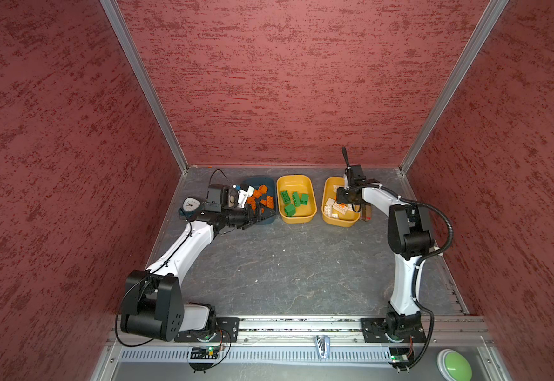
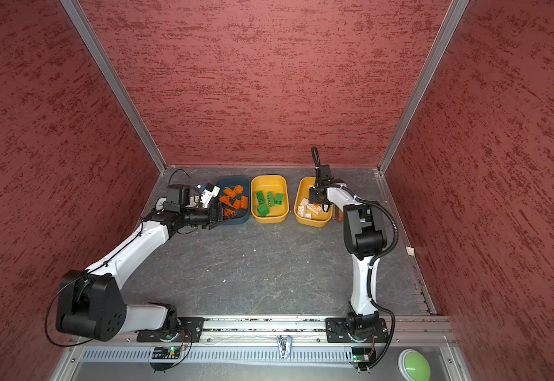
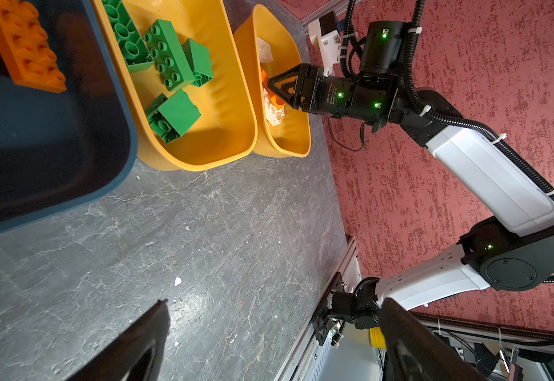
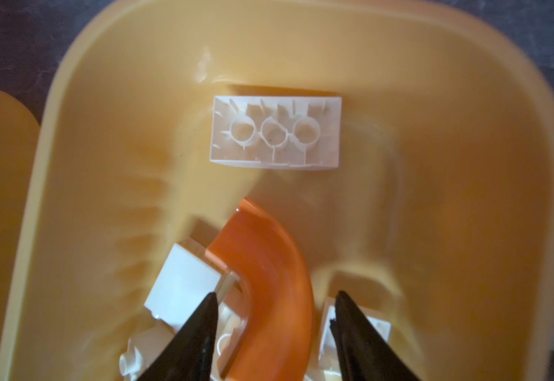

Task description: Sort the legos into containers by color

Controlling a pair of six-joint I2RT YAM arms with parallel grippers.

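In the right wrist view, a curved orange piece lies among white bricks in the right yellow bin. My right gripper has its fingers part open on either side of this piece; contact cannot be made out. A white brick lies apart, near the bin's end wall. Green bricks fill part of the middle yellow bin, and orange bricks are in the dark blue bin. Wide open and empty, my left gripper hangs at the dark bin's front left.
The three bins stand in a row at the back. Grey tabletop in front of them is clear. A small clock stands at the far left, and a reddish object sits just right of the right bin, partly behind the arm.
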